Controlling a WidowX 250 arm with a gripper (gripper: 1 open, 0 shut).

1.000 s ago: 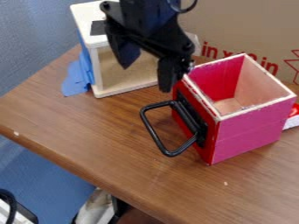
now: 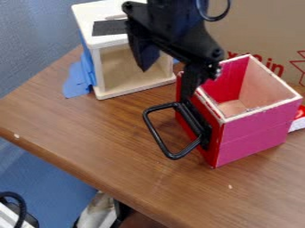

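Note:
My black gripper (image 2: 167,67) hangs at the top centre, above and left of an open pink box (image 2: 254,141) with a pale inside. A black looped handle (image 2: 161,136) juts from the red left face of the box. One finger reaches down near the box's back-left rim; whether the fingers are open or shut is hard to tell.
A white box (image 2: 117,85) with an open front and a blue cloth (image 2: 78,82) stand at the back left. Cardboard (image 2: 267,31) fills the back right. The wooden table (image 2: 107,151) is clear at centre; its edge runs along the lower left.
My gripper has moved right, toward the pink box, over the last second. The boxes have not visibly moved.

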